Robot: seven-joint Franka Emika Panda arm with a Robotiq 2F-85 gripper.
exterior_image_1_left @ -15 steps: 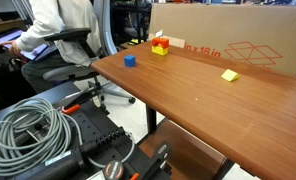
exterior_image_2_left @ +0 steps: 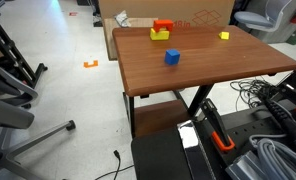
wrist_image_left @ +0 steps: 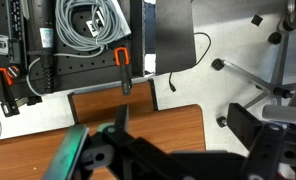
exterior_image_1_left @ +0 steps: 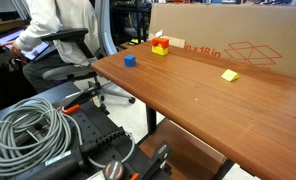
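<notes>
A blue block (exterior_image_1_left: 129, 60) sits alone near the left edge of the brown table in exterior view 1. Toward the back, a red block (exterior_image_1_left: 161, 41) rests on top of a yellow block (exterior_image_1_left: 159, 50). Another yellow block (exterior_image_1_left: 229, 75) lies by itself farther right. Exterior view 2 shows the same blue block (exterior_image_2_left: 172, 57), red block (exterior_image_2_left: 164, 24) and lone yellow block (exterior_image_2_left: 224, 36). Dark in the wrist view, my gripper stands open, with nothing seen between its fingers and no blocks in that view.
A cardboard sheet (exterior_image_1_left: 238, 35) stands along the table's back. Coiled grey cable (exterior_image_1_left: 30, 140) and clamps with orange handles lie on the black base beside the table. Much of the tabletop (exterior_image_1_left: 203, 105) is bare.
</notes>
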